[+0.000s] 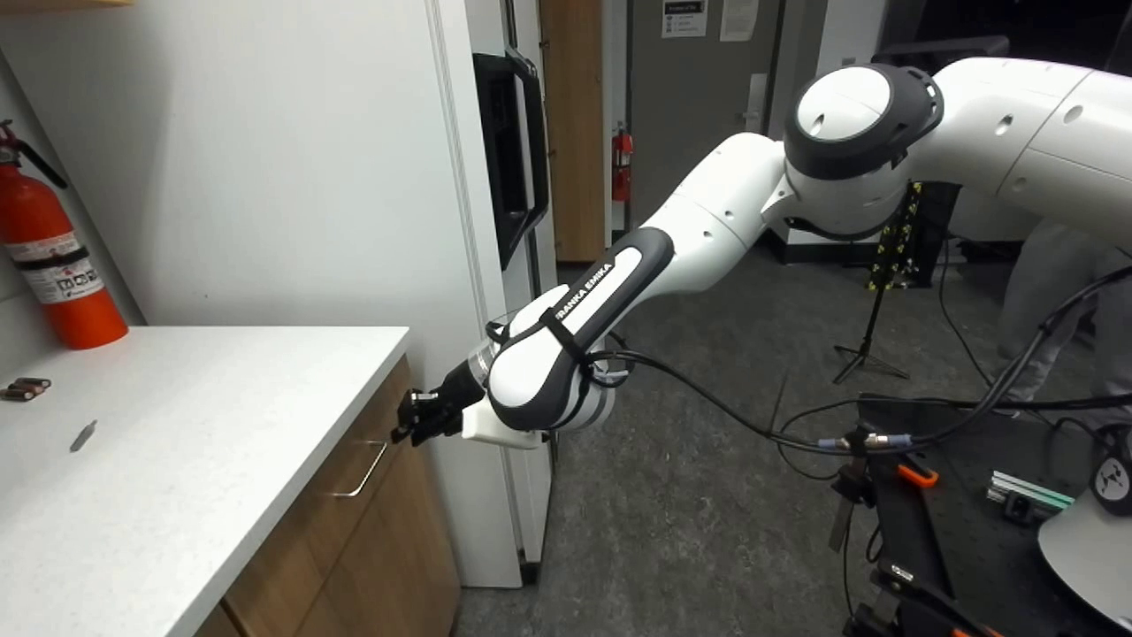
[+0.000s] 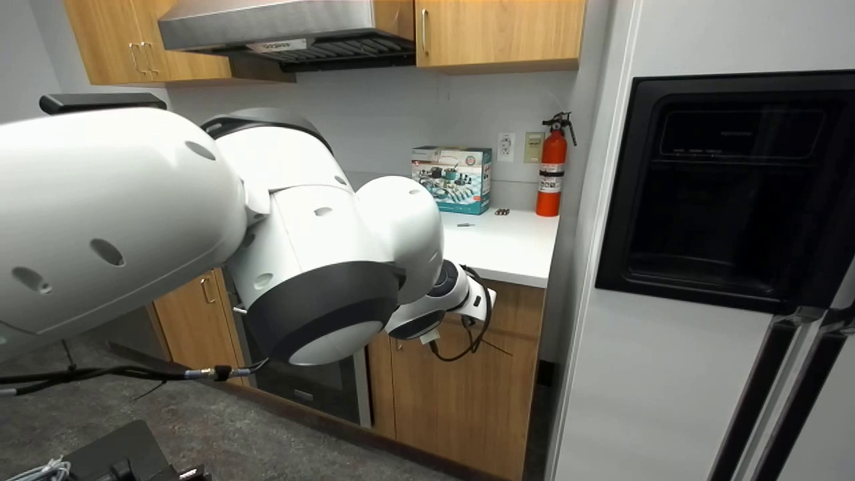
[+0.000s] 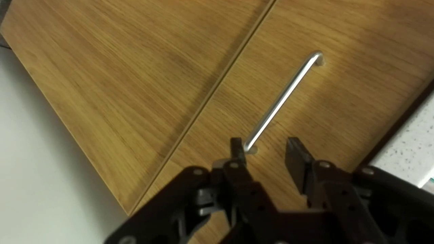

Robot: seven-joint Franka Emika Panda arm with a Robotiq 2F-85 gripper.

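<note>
A silver bar handle [image 3: 281, 101] is fixed to the wooden drawer front [image 3: 350, 93], which sits flush under the counter. My gripper is at the near end of this handle in the wrist view, its fingers part open. One fingertip [image 3: 237, 149] appears right beside the handle's end; whether they touch, I cannot tell. The other finger [image 3: 299, 160] stands apart on the counter side, with bare wood showing between. From the first exterior view, the gripper [image 1: 403, 425] is just outside the drawer, close to the handle [image 1: 363, 471]. The arm hides the gripper in the second exterior view.
Above the drawer, the white countertop [image 1: 212, 425] juts out as an edge. A tall white fridge [image 1: 297, 159] stands close beyond the cabinet. A fire extinguisher [image 1: 58, 255] and small loose items lie farther back on the counter. Open floor [image 1: 679, 488] lies to the right.
</note>
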